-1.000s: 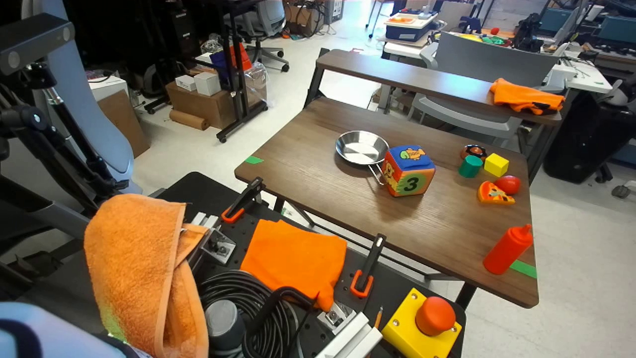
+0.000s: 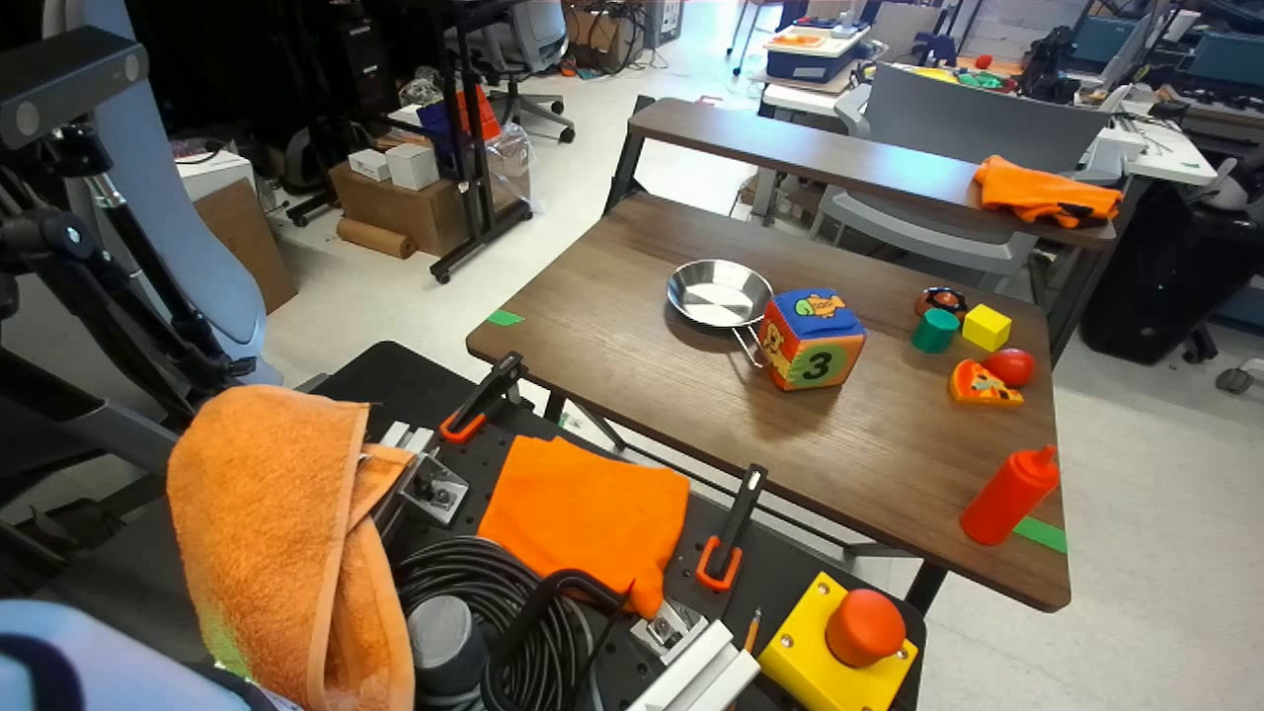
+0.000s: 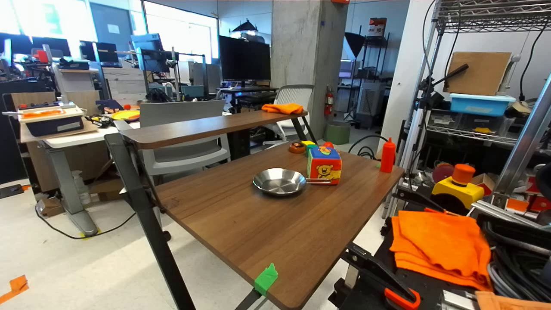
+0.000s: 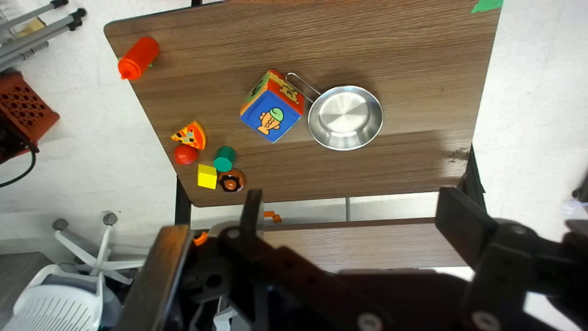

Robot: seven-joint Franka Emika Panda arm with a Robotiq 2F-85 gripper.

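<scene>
In the wrist view my gripper stands wide open, its two dark fingers far apart with nothing between them. It is high over the table's far edge, apart from every object. A shiny metal pan [image 4: 345, 117] rests on the brown table [image 2: 640, 344]. The pan's thin wire handle reaches to a soft picture cube [image 4: 273, 107] standing beside it; whether they touch I cannot tell. In exterior view 1 the cube [image 2: 814, 340] shows a number 3 and a blue top. Neither exterior view shows the gripper.
A pizza slice [image 2: 984, 384], red ball-like toy [image 2: 1010, 366], green block [image 2: 935, 331], yellow block [image 2: 986, 327] and brown toy [image 2: 942, 298] cluster at one end. A red bottle [image 2: 1009, 496] stands near the corner. A raised shelf [image 3: 212, 127] runs along the far side. The pan's other side is clear.
</scene>
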